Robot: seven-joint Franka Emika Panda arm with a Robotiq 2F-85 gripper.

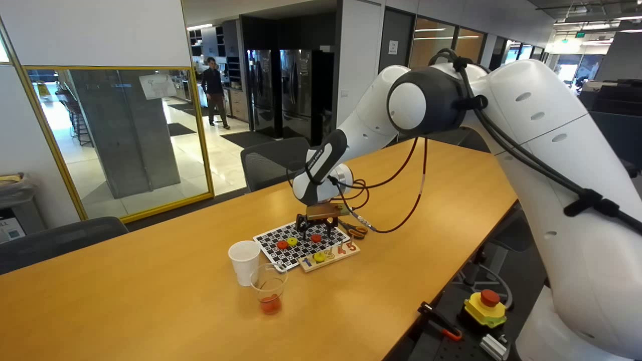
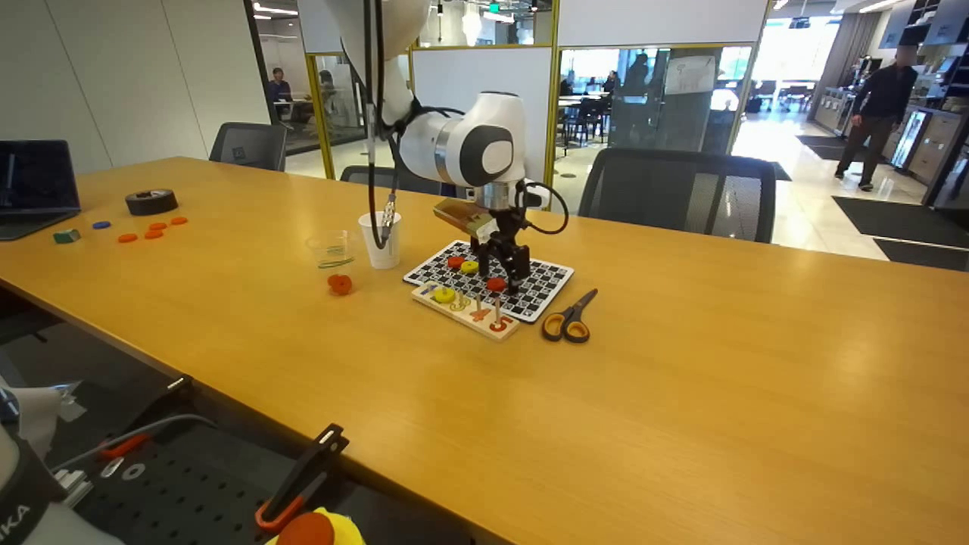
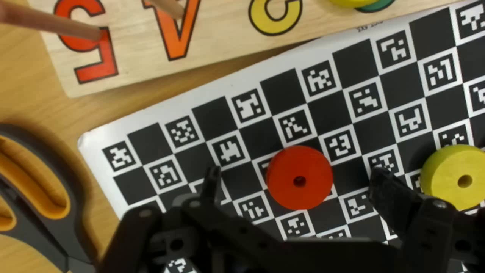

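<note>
My gripper is open above the black-and-white patterned board (image 3: 207,120), its fingers spread to either side of a red disc (image 3: 313,177). Nothing is held. The disc lies flat on the board with its small centre hole facing up. A yellow disc (image 3: 454,175) lies just beyond the right finger in the wrist view. Along the board's edge runs a wooden peg base (image 3: 136,59) with painted numbers and upright pegs. One yellow disc (image 2: 443,295) sits on it near its left end in exterior view 2. Another red disc (image 2: 455,263) rests on the board's far part.
Black scissors with orange-lined handles (image 2: 568,322) lie beside the board. A white cup (image 1: 244,262) and a clear cup with red pieces (image 1: 269,289) stand on its other side. Farther off are black tape (image 2: 151,201) and a laptop (image 2: 36,191). The table's right side is clear in exterior view 2.
</note>
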